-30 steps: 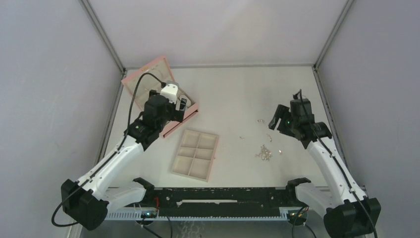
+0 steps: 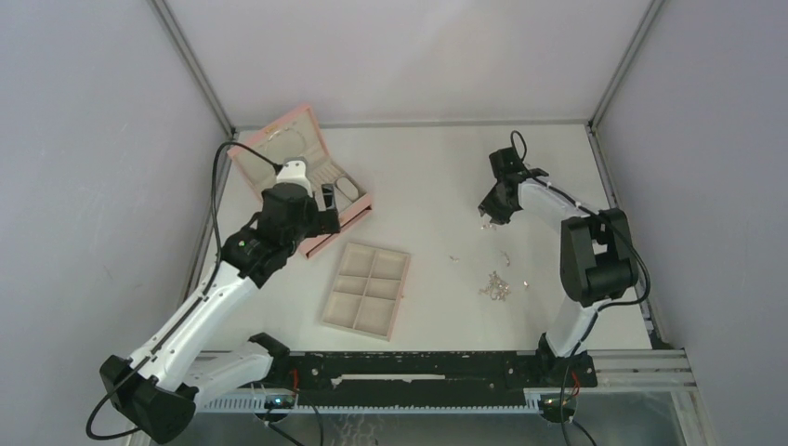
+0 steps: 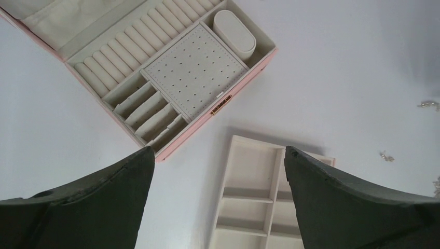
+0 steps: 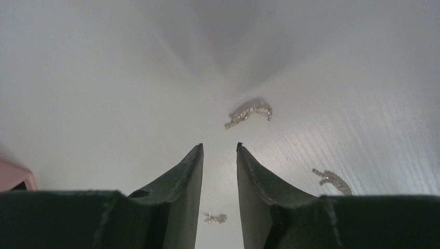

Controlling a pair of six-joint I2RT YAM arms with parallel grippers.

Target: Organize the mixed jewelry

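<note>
Small jewelry pieces lie loose on the white table. In the right wrist view a thin curved piece (image 4: 244, 117) rests just beyond the fingertips of my right gripper, which is parted by a narrow gap with nothing between. A second curved piece (image 4: 334, 181) and a small piece (image 4: 215, 218) show nearby. The main jewelry pile (image 2: 496, 286) sits at the front right of the table. My left gripper is wide open and empty, above the table near the pink jewelry box (image 3: 241, 89). The sectioned cream tray (image 3: 275, 207) shows between its fingers.
The box stands with its lid (image 2: 284, 139) raised at the back left, holding ring rolls (image 3: 124, 52) and an oval case (image 3: 234, 32). The table between tray and jewelry is mostly clear. Walls close in both sides.
My right gripper has moved left and toward the back, to the rearmost jewelry piece, and its fingers have drawn closer together. The left arm has shifted slightly left. Box and tray are unmoved.
</note>
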